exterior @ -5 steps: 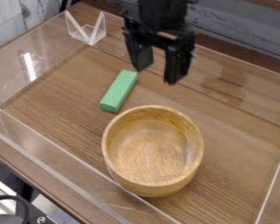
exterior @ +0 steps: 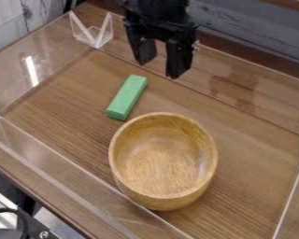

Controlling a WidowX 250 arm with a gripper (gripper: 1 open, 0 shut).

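Observation:
My gripper (exterior: pixel 160 56) hangs at the top centre of the camera view, dark, with its fingers apart and nothing seen between them. Below it and to the left, a green block (exterior: pixel 127 97) lies on the wooden table. A tan oval bowl (exterior: pixel 163 194) sits empty at the lower middle, well below the gripper.
A clear wire-like or plastic object (exterior: pixel 92 28) stands at the upper left. The table (exterior: pixel 252 112) is otherwise bare on the right and at the left. Dark cables (exterior: pixel 15 220) lie at the bottom left corner.
Over the last second my gripper has moved slightly up in the view. The block and bowl look unmoved.

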